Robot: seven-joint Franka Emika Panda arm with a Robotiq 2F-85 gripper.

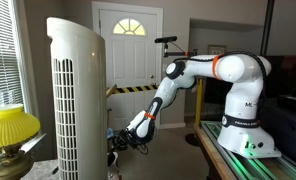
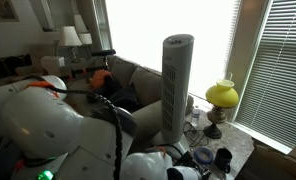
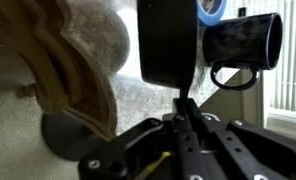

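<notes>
In the wrist view, my gripper is shut on the edge of a black object (image 3: 166,42), a dark flat-sided piece reaching away toward the top of the view. What it is exactly, I cannot tell. To its right stands a black mug (image 3: 246,48) with its handle toward the gripper, and a blue ring-shaped item (image 3: 212,10) shows at the top edge. Exterior view 1 has the gripper low, beside the white tower fan (image 1: 76,100), its fingertips too small to make out.
Curved brown wooden pieces (image 3: 50,55) lie on the left in the wrist view. In exterior view 2, the dark mug (image 2: 223,159) and blue ring (image 2: 203,155) sit near a yellow lamp (image 2: 222,96). The tower fan stands close to the arm.
</notes>
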